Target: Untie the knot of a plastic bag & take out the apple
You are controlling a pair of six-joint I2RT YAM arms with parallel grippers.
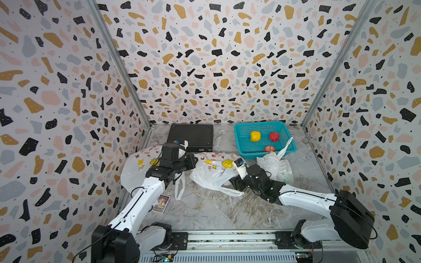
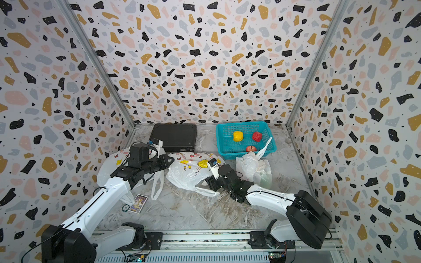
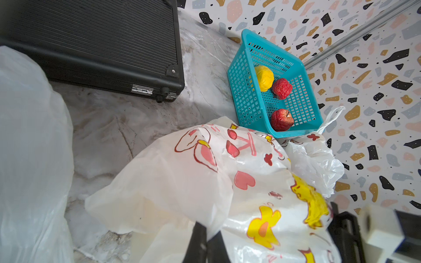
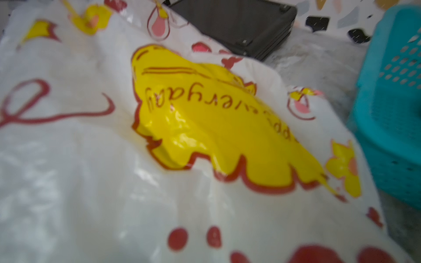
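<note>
A white plastic bag with yellow and red prints [image 1: 212, 175] lies spread across the middle of the table. My left gripper is shut on its gathered plastic, which shows pinched at the fingertips in the left wrist view. My right gripper [image 1: 236, 183] is low at the bag's right front end, beside a strip of plastic. Its fingers do not show in the right wrist view, where printed plastic fills most of the picture, so I cannot tell how its fingers stand. A red apple [image 3: 282, 120] lies in the teal basket [image 1: 239, 142]; whether anything is inside the middle bag is hidden.
Another white bag [image 1: 274, 167], with one handle sticking up, stands before the basket. More bag plastic [image 1: 133, 175] lies at the left. A black case [image 1: 190, 135] is at the back; a small card [image 1: 161, 204] lies front left. The front middle is clear.
</note>
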